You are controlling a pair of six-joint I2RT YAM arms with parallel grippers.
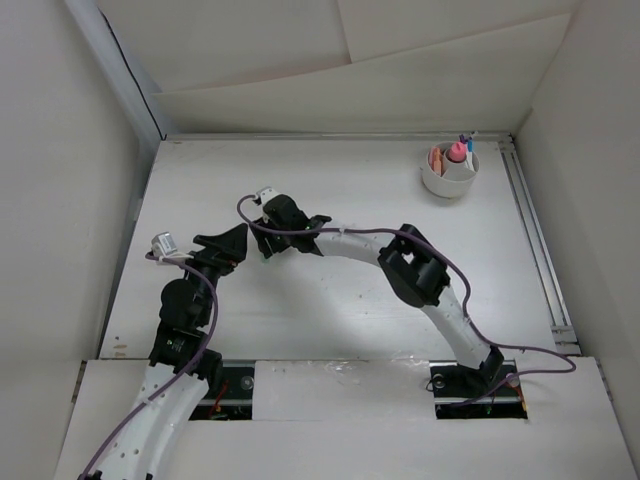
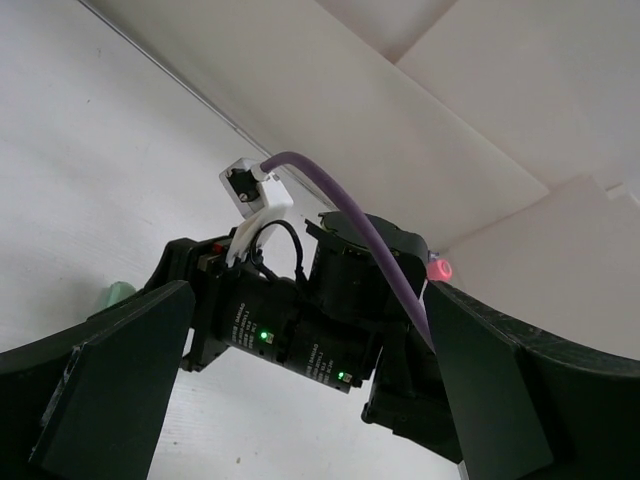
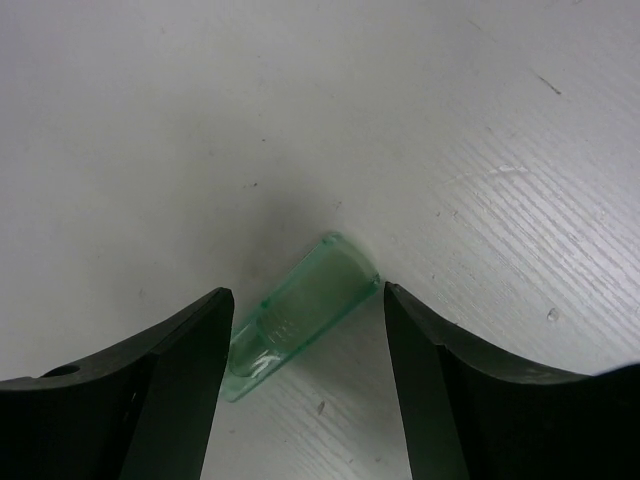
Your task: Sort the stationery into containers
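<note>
A translucent green stick-like item (image 3: 310, 300) lies on the white table, slanting between the parted fingers of my right gripper in the right wrist view. Those fingers stand apart and do not grip it. In the top view the right gripper covers most of the item, leaving a small green bit (image 1: 265, 260) visible. One green end (image 2: 119, 293) also shows in the left wrist view, partly behind a finger. My left gripper is open and empty, left of the item. A white round container (image 1: 445, 185) at the back right holds several pieces of stationery.
Inside the container are a pink item (image 1: 457, 152) and an orange one (image 1: 437, 161). Metal rails (image 1: 540, 240) edge the table on the right. Most of the table's middle and back is bare. The two grippers are close together on the left side.
</note>
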